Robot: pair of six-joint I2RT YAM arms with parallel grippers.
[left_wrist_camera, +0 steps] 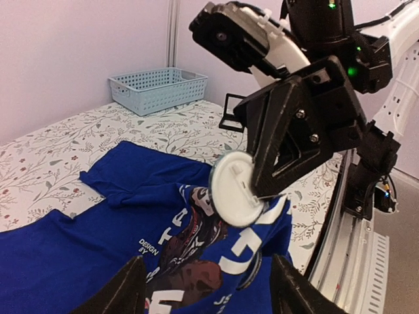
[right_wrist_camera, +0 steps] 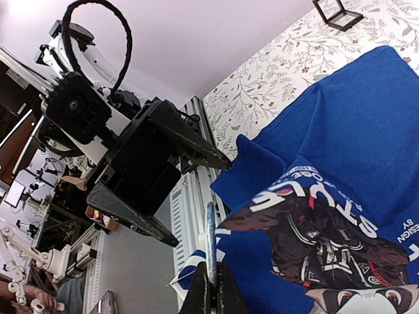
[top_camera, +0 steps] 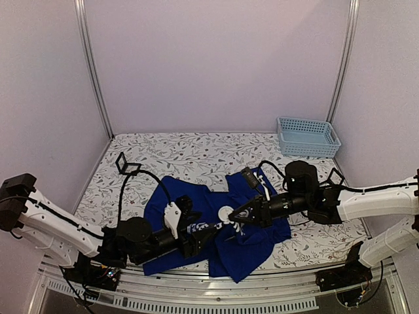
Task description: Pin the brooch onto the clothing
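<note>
The brooch (left_wrist_camera: pixel 237 191) is a round white disc, facing the left wrist camera. My right gripper is shut on it; from the right wrist the disc (right_wrist_camera: pixel 211 242) appears edge-on, rising between the fingertips. Blue clothing (top_camera: pixel 177 190) with a printed front lies spread on the table. Its print (left_wrist_camera: pixel 190 268) is raised in a fold up to the brooch's lower edge. A thin pin (right_wrist_camera: pixel 180 278) shows beside the folded cloth; whether it passes through the fabric I cannot tell. My left gripper stands open and empty, left of the brooch and apart from it.
A light blue basket (top_camera: pixel 308 139) stands at the back right. On the left of the table sits a small black frame (top_camera: pixel 127 165), partly behind the left arm's cable. Clear patterned tabletop (top_camera: pixel 196 150) stretches behind the clothing.
</note>
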